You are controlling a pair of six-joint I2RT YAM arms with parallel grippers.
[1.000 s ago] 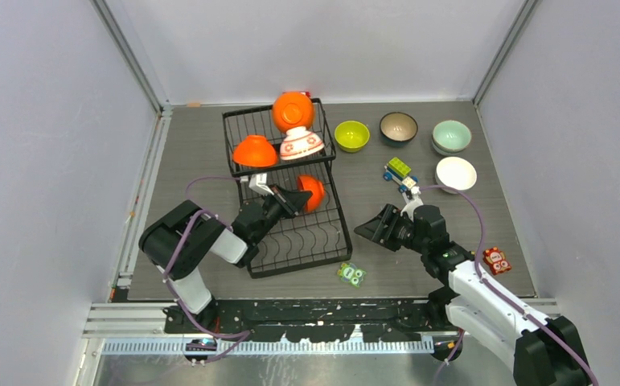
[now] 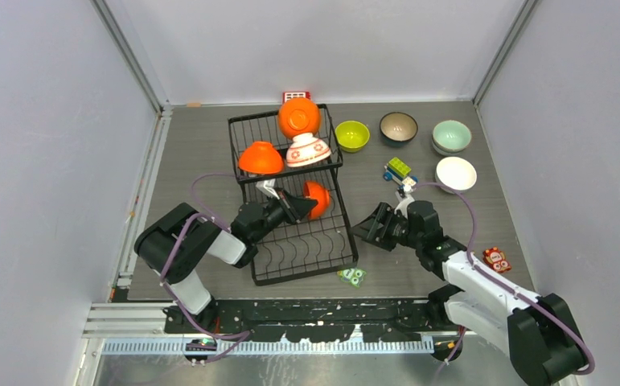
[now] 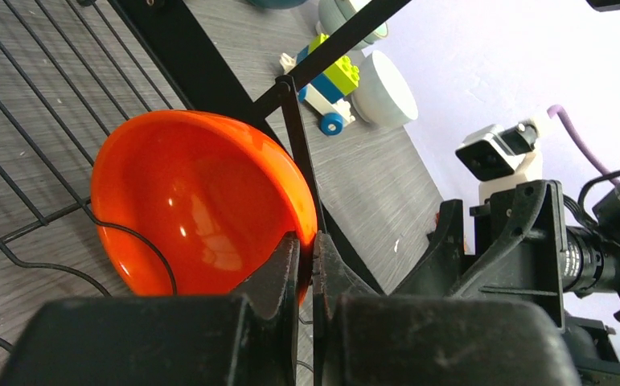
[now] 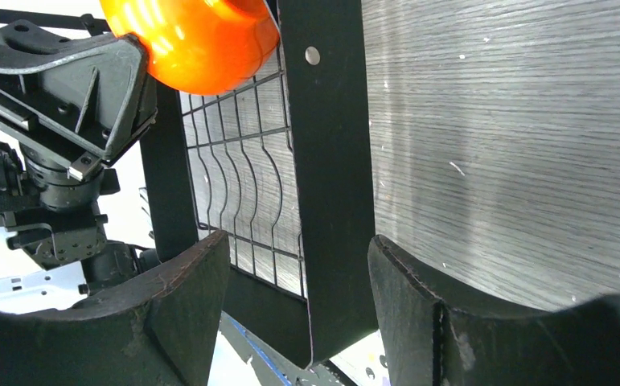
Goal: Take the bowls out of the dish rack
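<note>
The two-tier black dish rack [image 2: 302, 270] holds an orange bowl [image 2: 317, 195] on its lower tier, seen large in the left wrist view [image 3: 186, 193]. My left gripper is shut on that bowl's rim. Up on the top tier are an orange bowl [image 2: 299, 117], another orange bowl [image 2: 260, 158] and a white patterned bowl [image 2: 307, 151]. My right gripper is open beside the rack's right side, holding nothing.
Yellow [image 2: 352, 136], dark [image 2: 398, 128], mint [image 2: 452, 137] and white [image 2: 455, 173] bowls stand right of the rack, near a toy vehicle [image 2: 399, 170]. Small packets [image 2: 351, 276] lie on the table. Table space is clear left of the rack.
My left gripper, the bowl in it and the whole rack with its other bowls have shifted slightly toward the front right. My right arm has moved very little.
</note>
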